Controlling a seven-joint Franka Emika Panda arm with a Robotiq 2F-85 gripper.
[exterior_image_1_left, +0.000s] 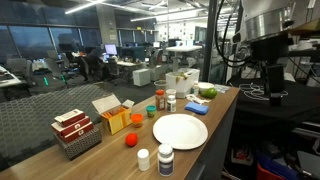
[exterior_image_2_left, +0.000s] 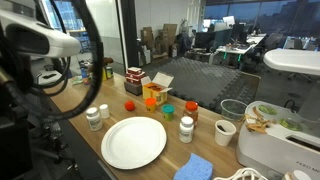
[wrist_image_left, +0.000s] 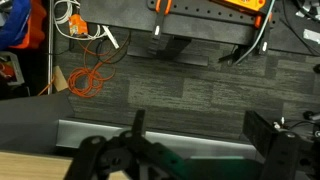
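Observation:
My gripper stands open with nothing between its fingers; the wrist view shows dark floor below it. In exterior view 1 the gripper (exterior_image_1_left: 276, 90) hangs at the right, clear of the table's edge. A white plate (exterior_image_1_left: 180, 131) lies flat on the wooden table. Near it are a white jar (exterior_image_1_left: 166, 161), a small white cup (exterior_image_1_left: 143, 160) and a red ball-like item (exterior_image_1_left: 131, 140). An orange cup (exterior_image_1_left: 137, 120) and a green cup (exterior_image_1_left: 150, 110) stand farther back. A blue cloth or sponge (exterior_image_2_left: 195, 168) rests beside the plate.
A stack of red boxes (exterior_image_1_left: 72, 124) and an open cardboard box (exterior_image_1_left: 110, 113) line the table's mesh partition. A white bottle (exterior_image_2_left: 186, 129), a red-brown jar (exterior_image_2_left: 191, 108) and a white mug (exterior_image_2_left: 225, 132) stand behind the plate. Orange cable (wrist_image_left: 92, 78) lies on the floor.

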